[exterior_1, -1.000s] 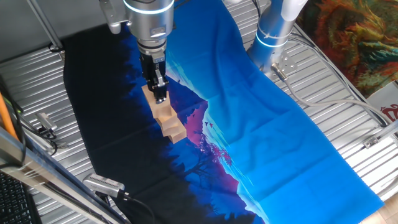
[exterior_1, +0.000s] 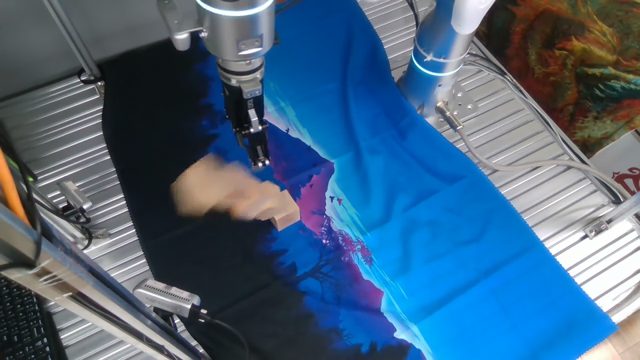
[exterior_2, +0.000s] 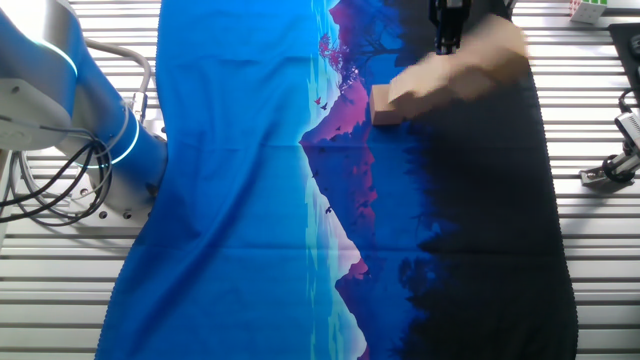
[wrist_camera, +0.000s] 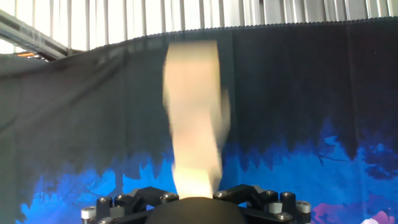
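Several pale wooden blocks (exterior_1: 215, 187) form a leaning stack, its upper part smeared by motion and tipped toward the black side of the cloth. The lowest block (exterior_2: 385, 105) looks sharp and rests on the blue part. From the wrist view, the blurred blocks (wrist_camera: 191, 93) stretch up the middle, ahead of my gripper. In exterior view 1 my gripper (exterior_1: 260, 162) hangs beside the stack, with a small gap visible between them. No block shows held; the fingertips are too small and dark to tell how the fingers stand.
A cloth (exterior_1: 430, 210) with a blue and black landscape print covers much of the slatted metal table. Toward the near left, a small grey device (exterior_1: 166, 297) stands by the cloth's edge. The cloth's broad blue side is otherwise clear.
About a second ago the blocks stood stacked and sharp beneath and beside my gripper. Now the upper ones have swung left, away from it, and are blurred. The arm has barely moved.
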